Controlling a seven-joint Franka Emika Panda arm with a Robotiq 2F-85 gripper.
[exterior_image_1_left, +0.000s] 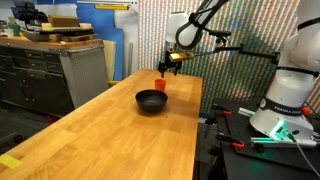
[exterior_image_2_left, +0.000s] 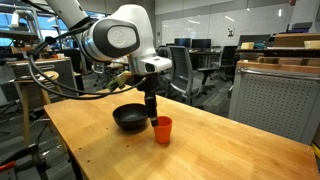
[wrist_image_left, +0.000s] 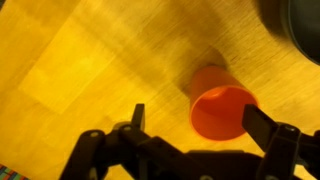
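Observation:
An orange-red cup (exterior_image_1_left: 159, 85) stands upright on the wooden table, just beyond a round black bowl (exterior_image_1_left: 151, 104). In exterior view 2 the cup (exterior_image_2_left: 162, 131) is to the right of the bowl (exterior_image_2_left: 129, 119). My gripper is open, pointing down, its two dark fingers spread wide. From the wrist, the cup (wrist_image_left: 212, 78) shows between and beyond the fingertips, nearer the right one; nothing is gripped. A corner of the bowl (wrist_image_left: 308, 25) shows at upper right.
A long wooden table (exterior_image_1_left: 90, 125) is mostly bare on the near side of the bowl. Workbenches with gear (exterior_image_1_left: 35, 65) line the left. Office chairs (exterior_image_2_left: 214, 62) stand behind the table in exterior view 2.

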